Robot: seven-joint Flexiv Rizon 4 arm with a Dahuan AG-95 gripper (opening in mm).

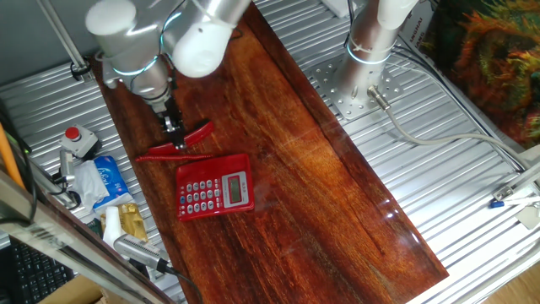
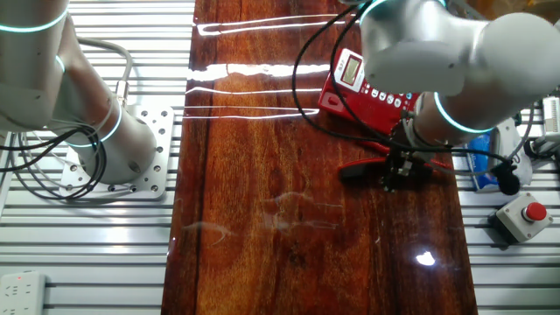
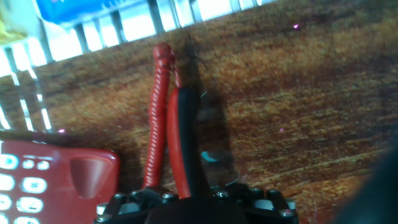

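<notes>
A red telephone base (image 1: 215, 187) with grey keys and a small display lies on the wooden table. Its handset (image 1: 196, 135), red outside and black inside, lies off the base near the table's edge, with a coiled red cord (image 3: 157, 118) alongside. My gripper (image 1: 175, 142) is down at the middle of the handset. In the wrist view the handset (image 3: 185, 137) runs in under the gripper at the bottom edge. Dark finger parts lie on both sides there, but their tips are hidden, so whether they grip it cannot be made out.
A blue tissue pack (image 1: 110, 181) and a red emergency button (image 1: 73, 133) sit on the slatted metal surface beyond the table's edge. My arm's base (image 1: 359, 84) stands opposite. Most of the wooden table (image 1: 312, 186) is bare.
</notes>
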